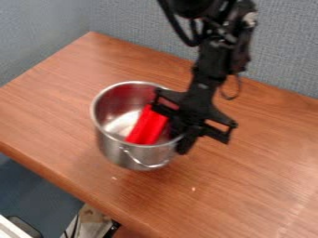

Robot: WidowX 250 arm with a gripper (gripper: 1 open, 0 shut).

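Note:
A steel pot (pixel 118 151) with a wire handle stands on the wooden table, left of centre. Inside it sits a red object (pixel 147 125), partly hidden by my black gripper (pixel 174 125), which reaches down at the pot's right rim. The detail of the fingers is too dark and overlapped to tell what, if anything, lies between them.
The wooden table (pixel 261 177) is clear to the right and at the back left. Grey walls stand behind it. The table's left edge is near the pot, with dark floor and some cables below.

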